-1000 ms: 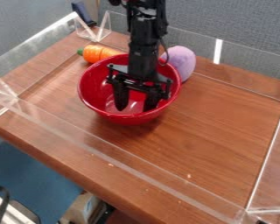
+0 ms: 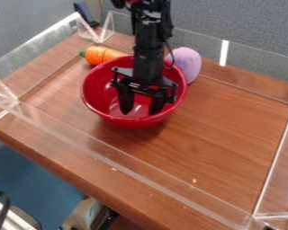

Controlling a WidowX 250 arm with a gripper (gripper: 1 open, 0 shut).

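Note:
My black gripper (image 2: pixel 141 97) reaches down from the top centre into a red bowl (image 2: pixel 101 109) on the wooden table, its fingers low inside the bowl. Between the fingers only the inside of the red bowl is seen. An orange carrot (image 2: pixel 101 54) lies behind the bowl at the left, and a purple rounded object (image 2: pixel 186 61) sits behind it at the right, both outside the bowl.
The wooden table (image 2: pixel 216 135) is clear to the right and in front of the bowl. Clear low walls edge the table, and a grey wall stands at the back.

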